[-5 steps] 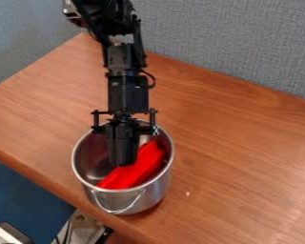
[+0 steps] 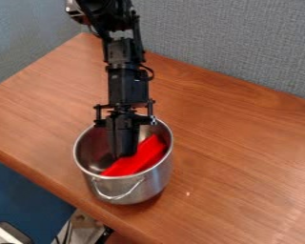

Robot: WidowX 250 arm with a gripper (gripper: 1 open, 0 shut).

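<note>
A steel pot (image 2: 145,187) with a wire handle stands near the front left edge of the wooden table. A red object (image 2: 137,160) lies inside it, toward the right. My black gripper (image 2: 122,147) points straight down into the left part of the pot, beside the red object. Its fingers look shut, with nothing seen between them; the tips are partly hidden in the shadow inside the pot.
The table is clear to the right and behind. A grey fabric wall runs along the back. Below the front left edge are a blue surface, cables and a pale object (image 2: 5,234).
The arm has shifted a little toward the back. The pot and the red object have moved slightly back with it.
</note>
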